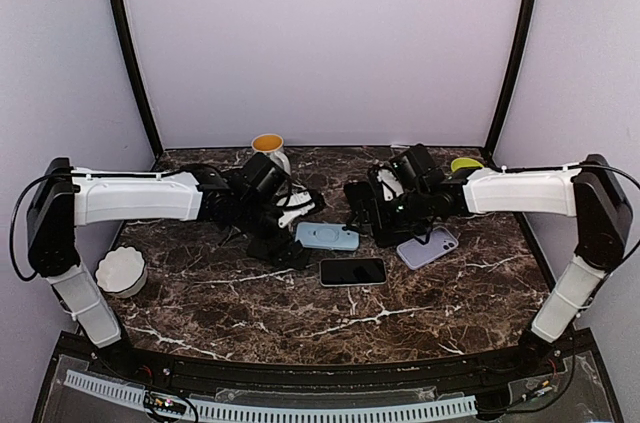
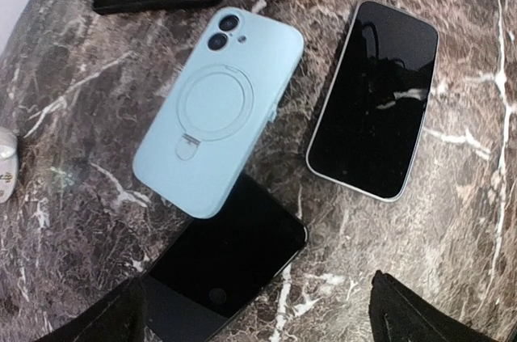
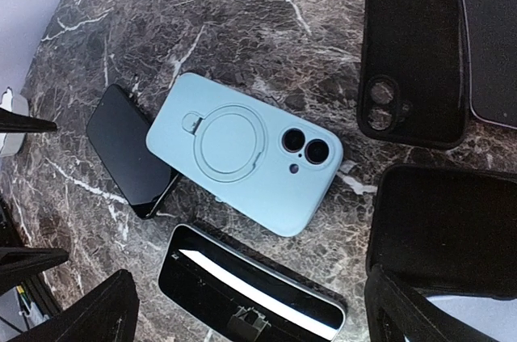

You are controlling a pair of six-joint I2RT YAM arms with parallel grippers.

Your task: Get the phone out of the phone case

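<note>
A light blue phone case (image 2: 218,111), back side up with a ring and two camera lenses, lies on the table between my grippers; its face underneath is hidden. A black-faced phone (image 2: 376,99) lies screen up in front of it. Another flat black device (image 2: 230,257) touches or sits partly under the case's left end; which, I cannot tell. My left gripper (image 1: 303,211) hovers over that left end, open and empty. From the right side, my right gripper (image 1: 362,209) stands above the case's other end, its fingers open with nothing between them.
Black cases (image 3: 414,51) and a lilac case (image 1: 428,247) lie to the right. A white bowl (image 1: 122,272) stands far left, a mug (image 1: 268,145) at the back, and something yellow-green (image 1: 465,163) behind the right arm. Front table area is clear.
</note>
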